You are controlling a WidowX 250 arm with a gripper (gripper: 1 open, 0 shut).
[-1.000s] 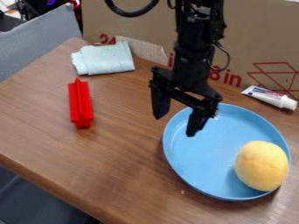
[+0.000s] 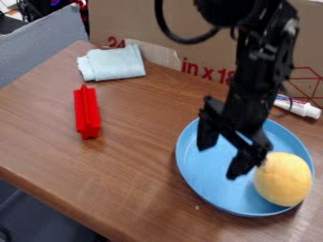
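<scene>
My black gripper (image 2: pixel 225 151) hangs over the blue plate (image 2: pixel 209 189) on the right, its fingers open and angled down just left of a round yellow object (image 2: pixel 282 179) that rests on the plate's right side. Nothing shows between the fingers; whether a fingertip touches the yellow object or the plate is hard to tell.
A red object (image 2: pixel 87 112) lies on the wooden table (image 2: pixel 101 175) at left. A folded pale cloth (image 2: pixel 110 62) is at the back left. A white tube (image 2: pixel 297 107) lies behind the plate, before a cardboard box (image 2: pixel 151 24). The table's middle is clear.
The gripper has moved down and to the right, from above the plate's back left toward the yellow object. The objects on the table have stayed in place.
</scene>
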